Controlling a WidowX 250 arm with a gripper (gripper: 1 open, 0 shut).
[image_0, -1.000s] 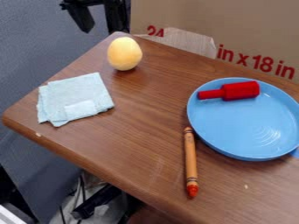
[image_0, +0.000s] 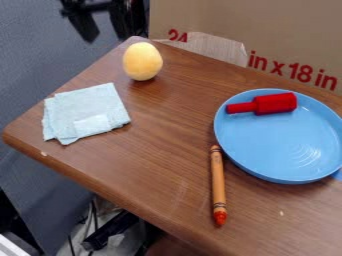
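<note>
My black gripper (image_0: 100, 22) hangs at the top left, blurred and partly out of frame, above the floor beyond the table's far edge; whether it is open or shut is unclear. A yellow egg-shaped object (image_0: 143, 61) stands near that far edge. A folded pale blue cloth (image_0: 84, 113) lies at the left of the wooden table (image_0: 147, 170). On the right, a red cylinder with a handle (image_0: 273, 103) rests in a blue plate (image_0: 278, 150). An orange crayon (image_0: 218, 185) lies beside the plate.
A cardboard box (image_0: 267, 40) stands along the back. The table's middle, between cloth and plate, is clear. Dark equipment and cables lie below the table at the lower left.
My gripper has moved slightly downward over the last second. The objects on the table have not moved.
</note>
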